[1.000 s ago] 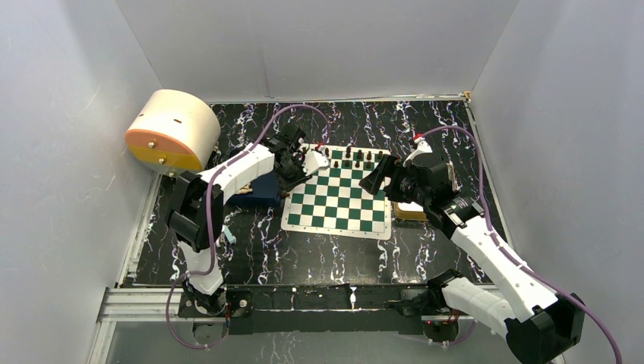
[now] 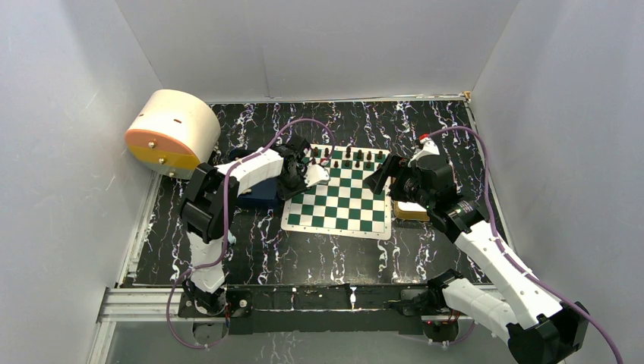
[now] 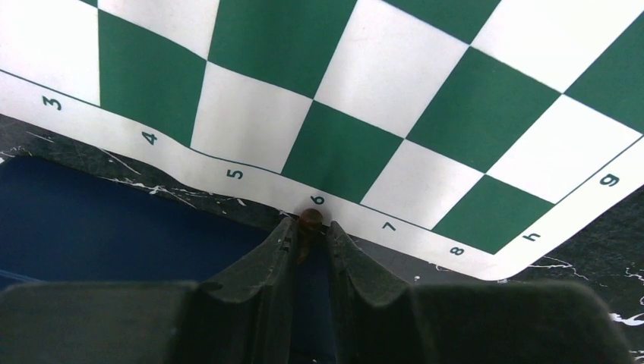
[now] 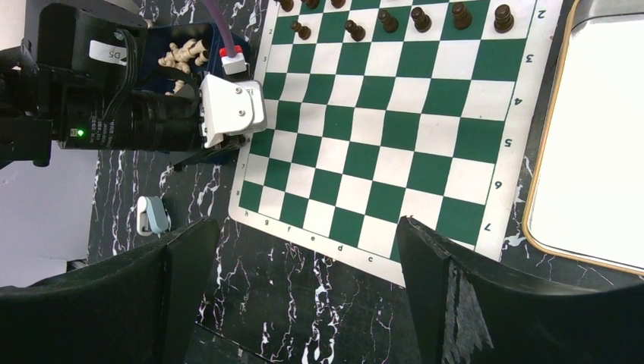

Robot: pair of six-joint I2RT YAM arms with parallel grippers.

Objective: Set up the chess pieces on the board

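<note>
A green and white board lies mid-table. Several brown pieces stand upright on its far rows. By the board's left edge, near the number 6, a brown piece is between the fingertips of my left gripper. The fingers are part open, and whether they grip it is unclear. The blue tray lies just below, with cream pieces in it. Over the board's right side my right gripper stands open and empty.
A white tray with a tan rim lies right of the board. At the back left sits a rounded cream and orange box. A small pale blue object rests on the table front left. The board's near rows are clear.
My left arm has shifted slightly right and toward the near side, its gripper coming to the brown piece by the board's left edge. The right arm moved slightly.
</note>
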